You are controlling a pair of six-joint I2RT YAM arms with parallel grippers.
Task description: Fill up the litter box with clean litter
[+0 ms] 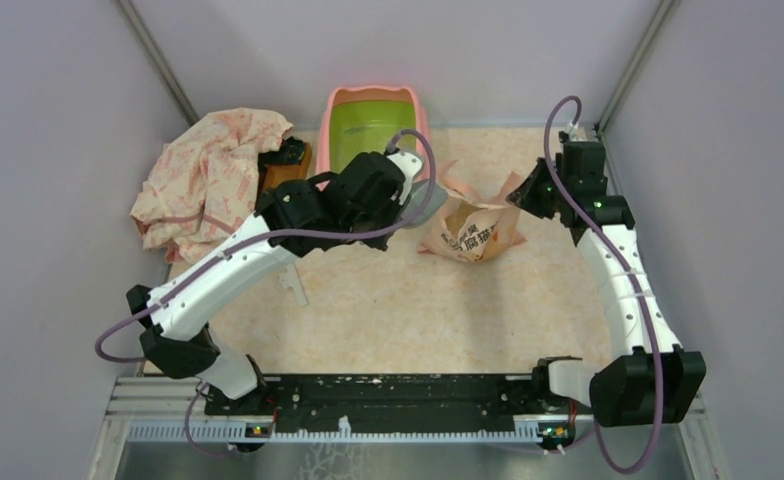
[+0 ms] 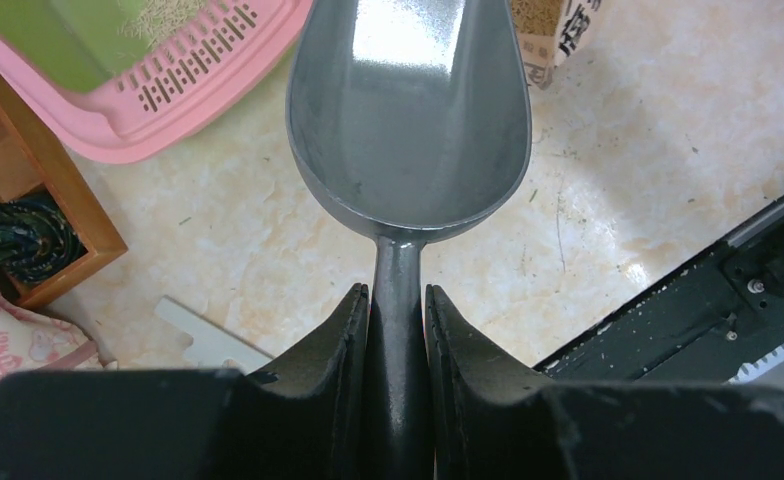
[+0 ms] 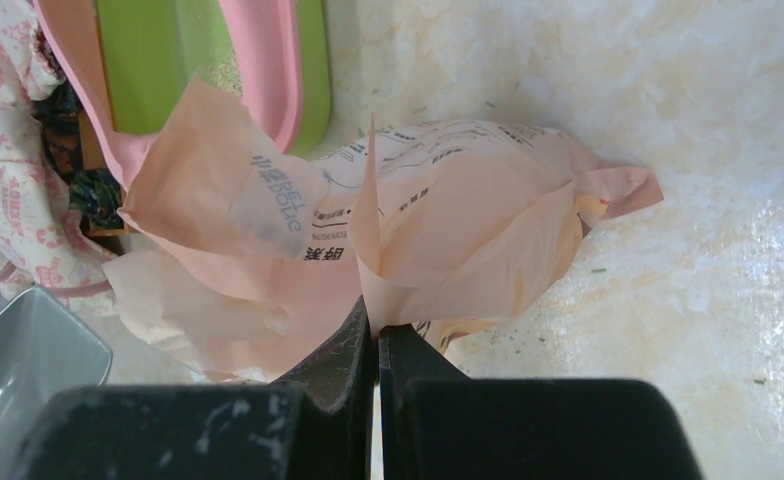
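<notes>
My left gripper is shut on the handle of a grey scoop point(image 2: 408, 130), whose bowl looks empty in the left wrist view and is beside the litter bag's mouth in the top view. The open paper litter bag point(image 1: 473, 235) stands right of the pink-rimmed, green litter box point(image 1: 368, 125), which shows some litter grains on its floor in the left wrist view. My right gripper is shut on the bag's upper edge, holding the paper up.
A wooden box point(image 2: 68, 230) with dark contents and a patterned cloth point(image 1: 203, 170) lie at left. A pale flat piece point(image 1: 293, 280) lies on the table. The front middle of the table point(image 1: 398, 320) is mostly clear.
</notes>
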